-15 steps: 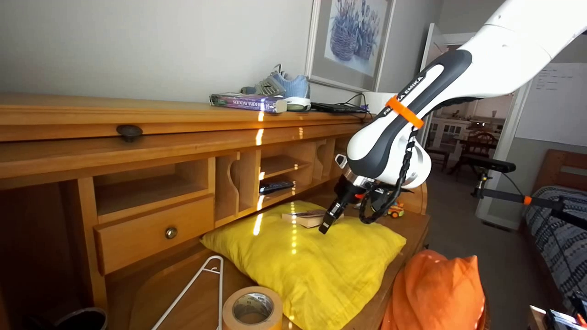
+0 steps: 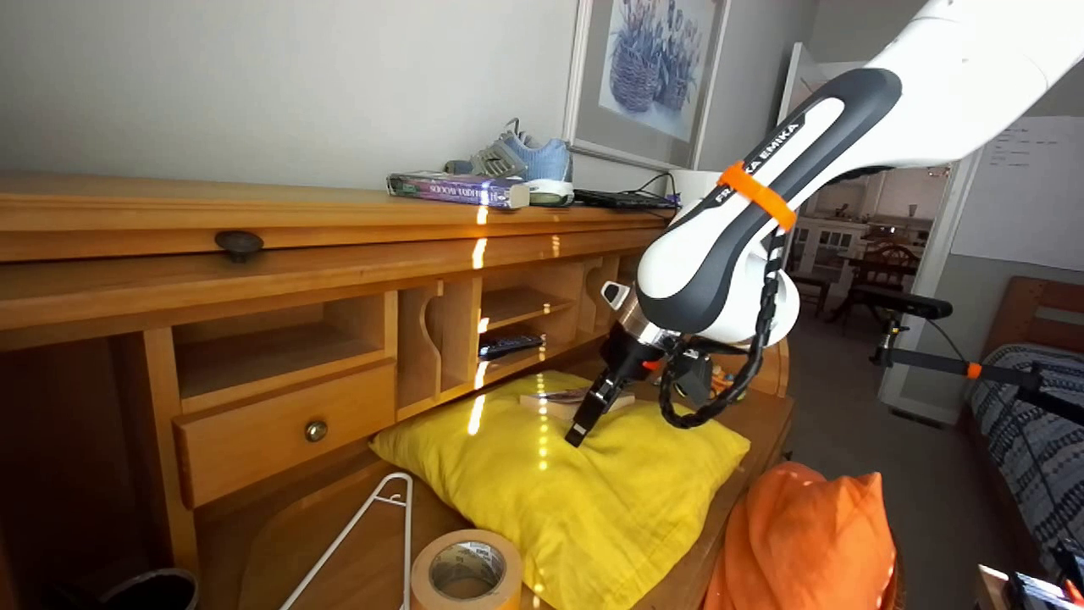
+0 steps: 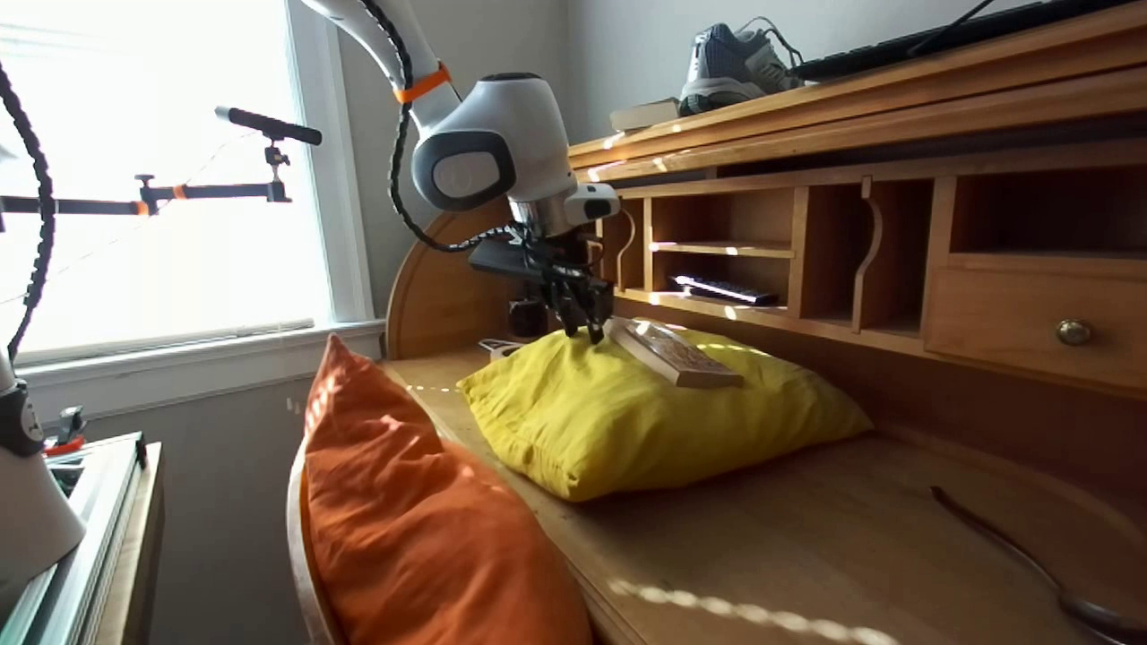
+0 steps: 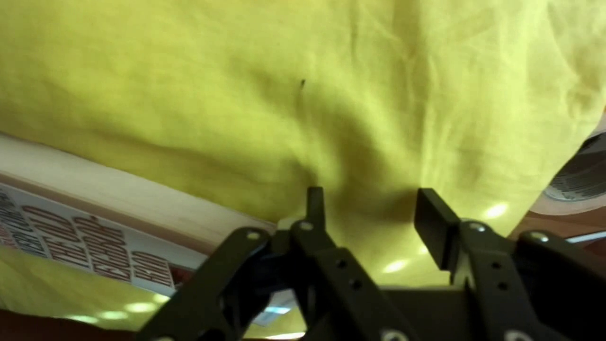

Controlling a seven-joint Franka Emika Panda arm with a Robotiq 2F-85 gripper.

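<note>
A yellow pillow (image 2: 569, 503) lies on the wooden desk, with a book (image 3: 683, 360) resting on top of it. In the wrist view the page edge and front cover of the book (image 4: 96, 247) run along the lower left, beside and partly behind one finger. My gripper points down at the pillow with its fingers part open. Only yellow cloth (image 4: 352, 142) shows past the gap, and I cannot tell whether any is between the fingers. In exterior view 1 the tip of the gripper (image 2: 577, 437) is at the pillow's surface, close to the book; contact is hard to judge.
An orange pillow (image 2: 803, 539) stands by the desk's front edge. A tape roll (image 2: 467, 571) and a white hanger (image 2: 353, 534) lie near the yellow pillow. Behind rise the desk's cubbies (image 3: 720, 231), one holding a remote (image 3: 726, 290). Bare desktop (image 3: 753, 537) lies beside the pillow.
In exterior view 1 my gripper has moved left and a little lower, across the yellow pillow. It now covers part of the book from that side. The pillow and book appear in the same place.
</note>
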